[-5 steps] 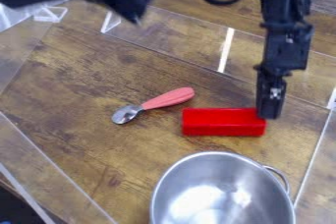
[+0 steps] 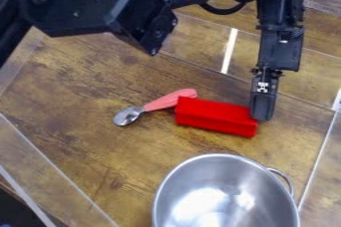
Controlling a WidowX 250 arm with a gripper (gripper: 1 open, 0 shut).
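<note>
A red rectangular block (image 2: pixel 213 115) lies on the wooden floor, with my gripper (image 2: pixel 261 110) at its right end, its tips low beside that end. The gripper looks closed; whether the block's end is between the fingers or only against them is hard to tell. A spoon (image 2: pixel 167 101) with a pink handle lies just left of the block, its metal bowl pointing left. A steel pot (image 2: pixel 220 191) stands at the bottom of the view, below the block.
The arm spans the top of the view. The wooden surface (image 2: pixel 80 102) is clear left of the spoon, with pale seam lines near its edges.
My gripper has moved slightly left and down, and the red block has shifted left with it, toward the spoon.
</note>
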